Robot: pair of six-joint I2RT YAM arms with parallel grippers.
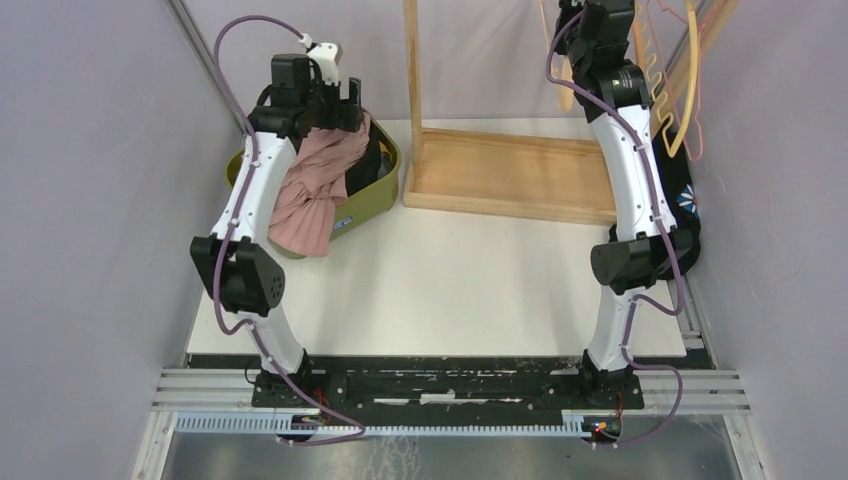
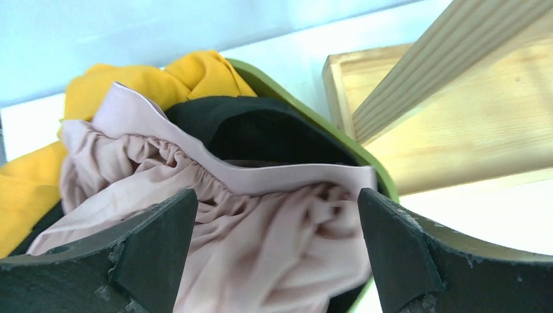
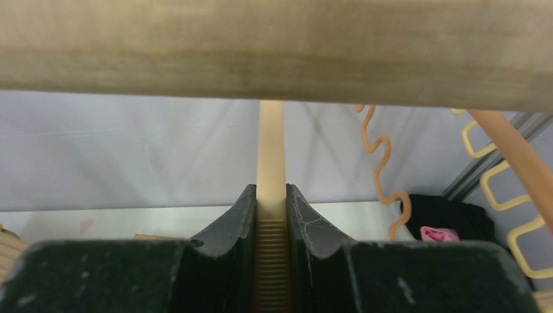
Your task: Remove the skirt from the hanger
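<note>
My left gripper (image 1: pixel 350 92) is open, held above the olive basket (image 1: pixel 372 200). The pink skirt (image 1: pixel 312 185) lies in that basket over dark and yellow cloth and spills over its front; in the left wrist view its gathered waistband (image 2: pixel 215 169) sits under the open fingers, with nothing held. My right gripper is shut on a pale wooden hanger (image 3: pixel 270 140) high on the rack at the right, just below a wide wooden bar (image 3: pixel 274 52). No garment shows on that hanger in the right wrist view.
More hangers (image 1: pixel 683 120) hang at the rack's right side. The rack's wooden base (image 1: pixel 500 195) stands right of the basket. Dark cloth (image 3: pixel 450 212) lies at the back right. The front middle of the table (image 1: pixel 440 290) is clear.
</note>
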